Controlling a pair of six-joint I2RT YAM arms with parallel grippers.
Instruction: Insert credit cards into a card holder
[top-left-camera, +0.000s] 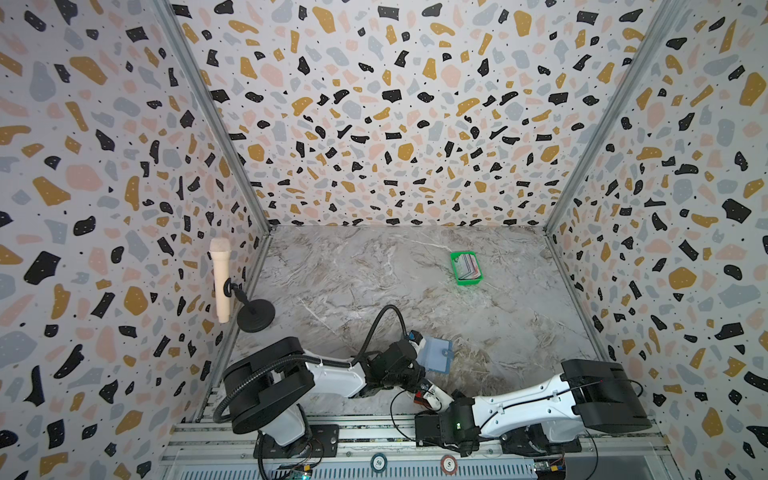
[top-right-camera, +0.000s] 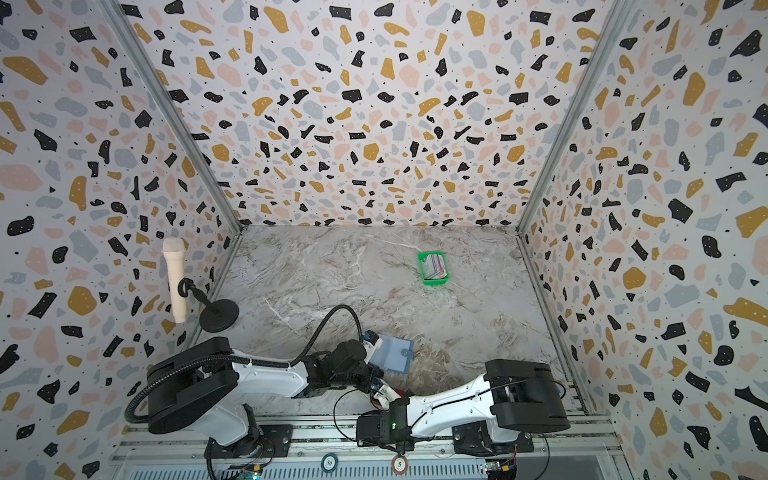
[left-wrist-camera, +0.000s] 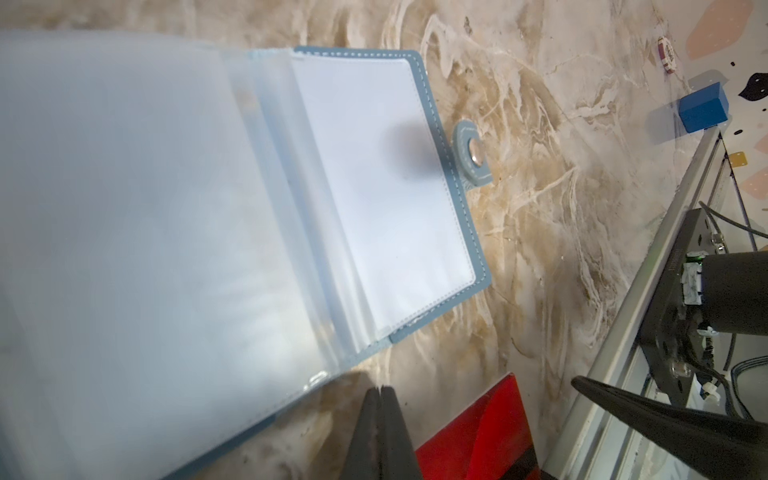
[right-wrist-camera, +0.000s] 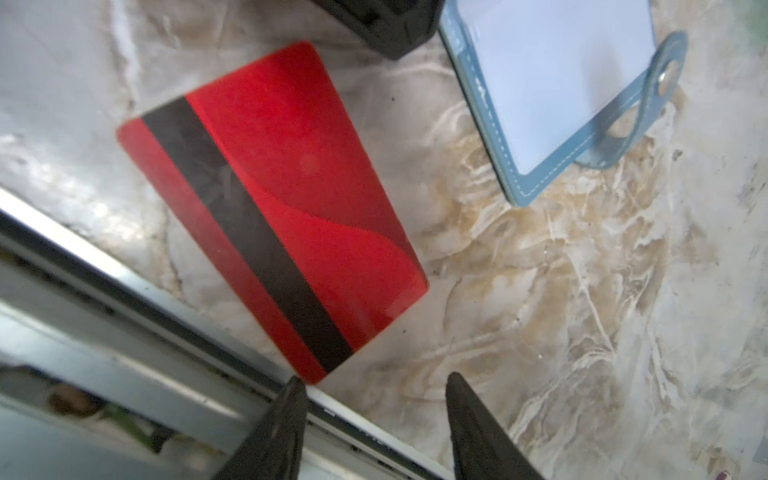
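The blue card holder lies unfolded on the table, its clear sleeves spread at the left of the left wrist view. Its white inner panel and snap tab face right. My left gripper is shut by the holder's near edge, with nothing visible between its tips. A red card with a black stripe is beside it, near the table's front rail; whether it touches the table cannot be told. My right gripper stands open, its left fingertip close to the card's lower corner in the image, nothing between the fingers.
A green box of cards stands towards the back right. At the left is a black round stand. The metal rail borders the front. The table's middle is clear.
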